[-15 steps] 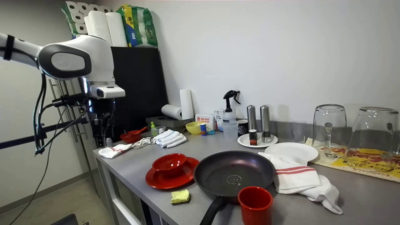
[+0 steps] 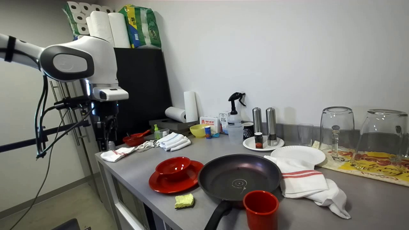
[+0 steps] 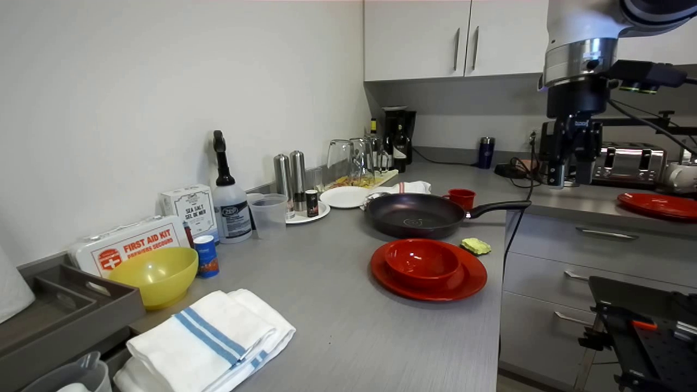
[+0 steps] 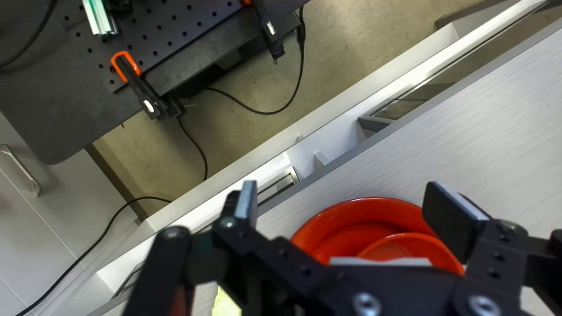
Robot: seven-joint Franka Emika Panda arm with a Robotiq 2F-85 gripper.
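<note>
My gripper is open, its two dark fingers (image 4: pixel 450 221) wide apart with nothing held between them. In exterior view 2 the gripper (image 3: pixel 575 176) hangs high, off the counter's front edge. A red bowl (image 2: pixel 173 167) rests on a red plate (image 2: pixel 159 184) near that edge; the wrist view shows them below, partly covered by my gripper. Beside the plate lies a yellow sponge (image 2: pixel 184 201). A black frying pan (image 2: pixel 239 178) sits to its right, with a red mug (image 2: pixel 261 210) by the handle.
A white towel with red stripes (image 2: pixel 304 176) lies right of the pan. Along the wall stand a spray bottle (image 3: pixel 230 202), a yellow bowl (image 3: pixel 157 274) and tall glass pitchers (image 2: pixel 336 132). Folded towels (image 3: pixel 202 340) lie at the other end. Counter between them and the plate is bare.
The arm has stayed still in exterior view 1. Everything on the counter stays where it was.
</note>
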